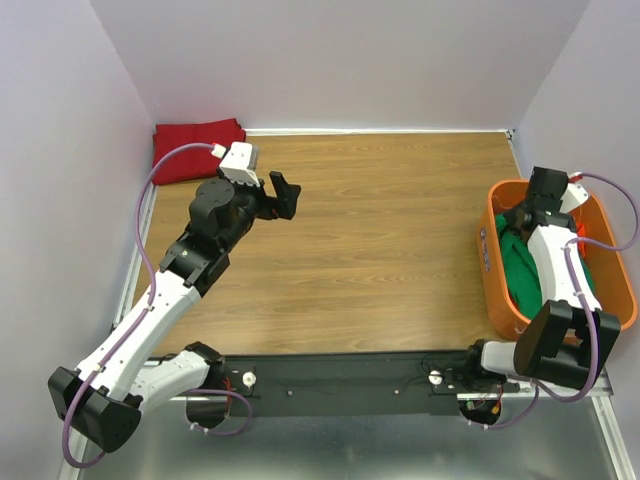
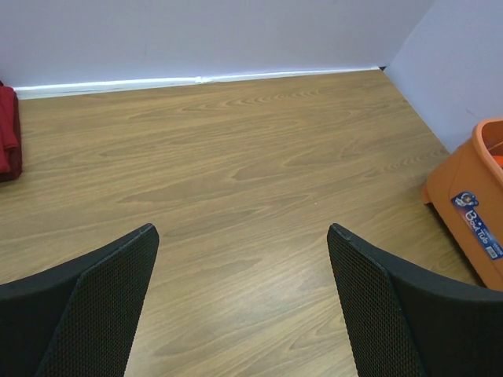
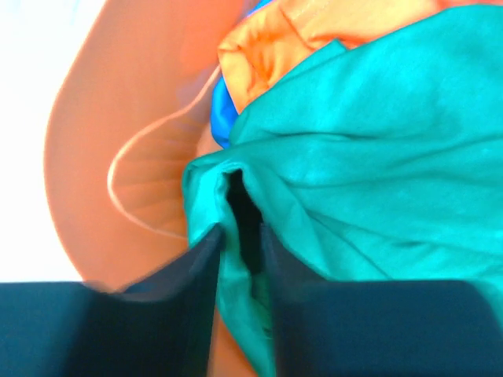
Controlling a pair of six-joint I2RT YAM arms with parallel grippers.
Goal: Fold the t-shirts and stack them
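A folded red shirt point(image 1: 195, 145) lies at the back left of the table. An orange tub point(image 1: 492, 270) at the right holds a green shirt point(image 3: 377, 181), an orange cloth point(image 3: 291, 39) and some blue cloth point(image 3: 222, 118). My right gripper is down inside the tub, part open, its blurred fingertips at a raised fold of the green shirt near the tub wall; whether it grips cannot be told. My left gripper point(image 1: 284, 196) hangs open and empty over the left side of the table.
The middle of the wooden table is bare. Walls stand close behind and on both sides; the tub sits against the right one.
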